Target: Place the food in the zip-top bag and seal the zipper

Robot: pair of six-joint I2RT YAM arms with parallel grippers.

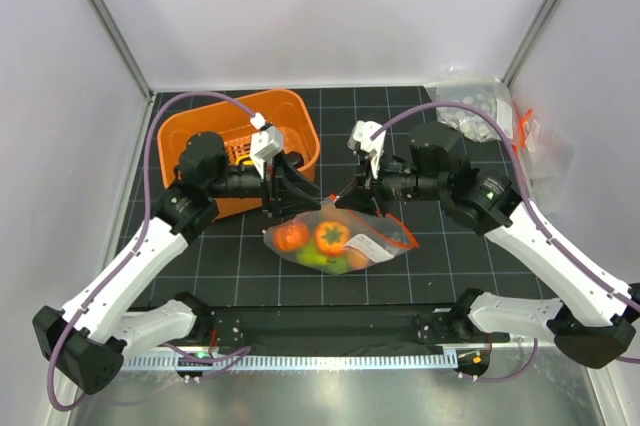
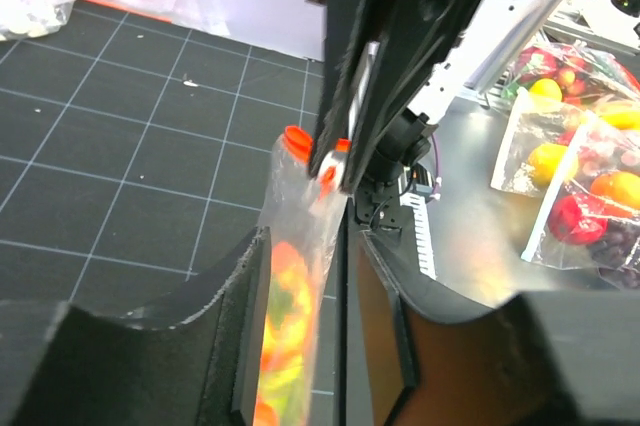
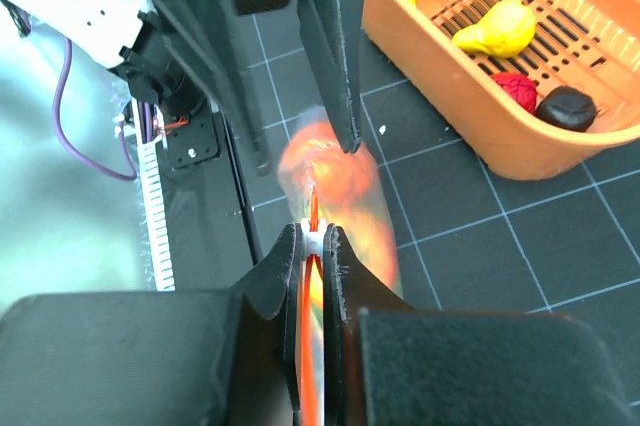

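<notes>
The clear zip bag point(image 1: 335, 246) holds tomatoes and green and orange food, on the front middle of the tiles. My right gripper is shut on the bag's top edge, at the orange zipper and white slider point(image 3: 313, 236). My left gripper stands open just left of the right one, above the bag, nothing between its fingers; in the left wrist view the bag's orange top shows beyond it.
An orange basket point(image 1: 175, 151) with fruit stands at the back left. More plastic bags point(image 1: 470, 111) lie at the back right. Bare tiles point(image 1: 200, 271) show around the bag.
</notes>
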